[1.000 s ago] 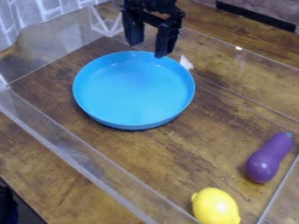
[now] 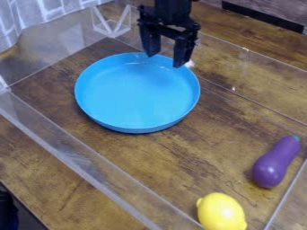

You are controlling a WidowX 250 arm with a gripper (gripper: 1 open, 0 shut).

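The black gripper (image 2: 166,47) hangs above the back rim of a round blue tray (image 2: 136,92), with its two fingers pointing down and apart, and nothing visible between them. A purple eggplant (image 2: 275,163) lies at the right on the wooden surface. A yellow lemon (image 2: 221,212) lies near the bottom edge, right of centre.
The wooden surface (image 2: 210,144) is clear between the tray and the eggplant. Clear transparent edges run along the left and down toward the bottom right.
The gripper has moved to the right over the tray's back rim. The tray, eggplant and lemon have not moved.
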